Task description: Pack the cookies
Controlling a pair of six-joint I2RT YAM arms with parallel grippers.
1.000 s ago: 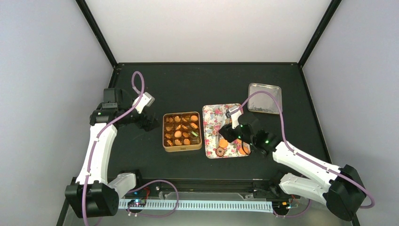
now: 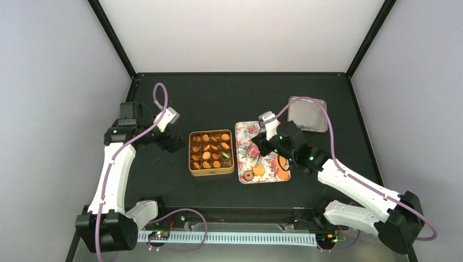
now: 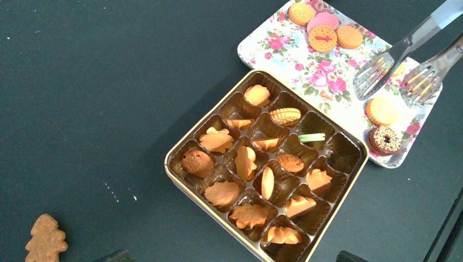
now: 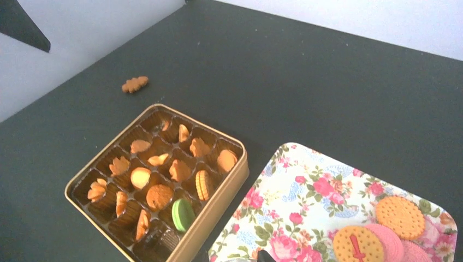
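Slotted metal tongs (image 3: 377,73) reach over the floral tray (image 3: 306,68) in the left wrist view, their two heads apart. My right gripper (image 2: 261,146) is shut on the tongs, above the tray; the grip itself is hidden. Near the heads lie a plain round cookie (image 3: 381,111) and a dark, speckled ring cookie (image 3: 384,140). The gold-rimmed tin (image 3: 210,216) has cookies in most compartments; the one beside the green cookie (image 3: 312,137), toward the ring cookie, looks empty. Left of the tin hangs my left gripper (image 2: 176,145), open, its fingertips (image 3: 349,257) wide apart.
A clear lid or tray (image 2: 307,114) rests at the back right. More round cookies (image 4: 358,244) and pink wafers overlap at the tray's far end. One tree-shaped cookie (image 3: 46,240) lies alone on the black table. Behind the tin is free room.
The right arm has moved slightly back and left. On the tray, the ring cookie shifted left and the round cookie beside it moved a little toward the front. My left arm has stayed still.
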